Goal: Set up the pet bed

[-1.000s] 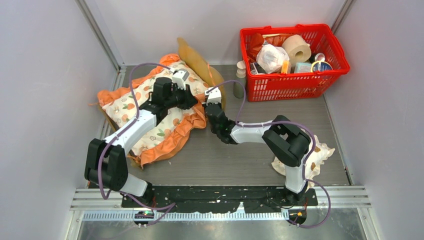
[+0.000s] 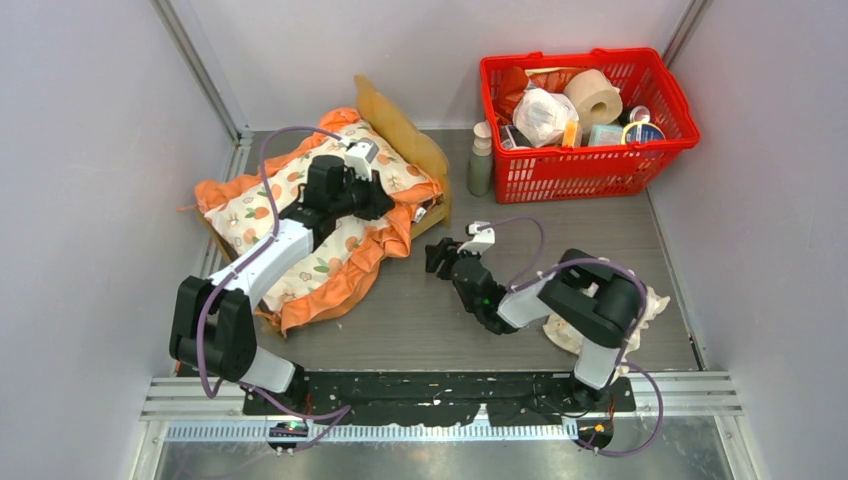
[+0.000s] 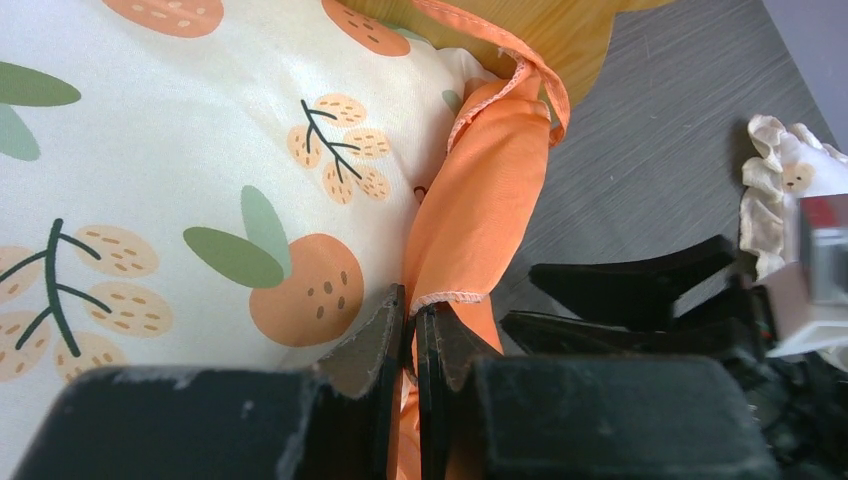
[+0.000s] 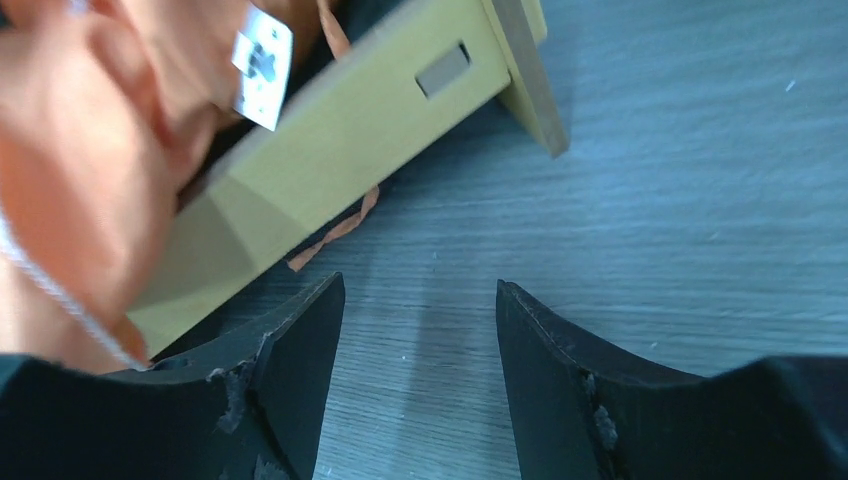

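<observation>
The pet bed's wooden frame (image 2: pixel 405 135) holds a white cushion cover (image 2: pixel 245 225) with an orange ruffle (image 2: pixel 335 290). My left gripper is over the right side, its fingers close together at the orange fabric (image 3: pixel 485 190); whether they grip it is hard to tell. My right gripper (image 2: pixel 433 256) is low over the floor just right of the bed, open and empty; in the right wrist view a frame rail (image 4: pixel 300 170) with a dangling orange tie (image 4: pixel 340 228) lies ahead of it.
A red basket (image 2: pixel 595 175) of household items stands at the back right, a green bottle (image 2: pixel 479 170) beside it. A ruffled patterned cloth (image 2: pixel 650 315) lies at the right under my right arm. Floor between bed and basket is clear except for the green bottle.
My right gripper has moved toward the front and right, away from the orange fabric at the bed's corner, down beside the bed. The left arm looks unmoved.
</observation>
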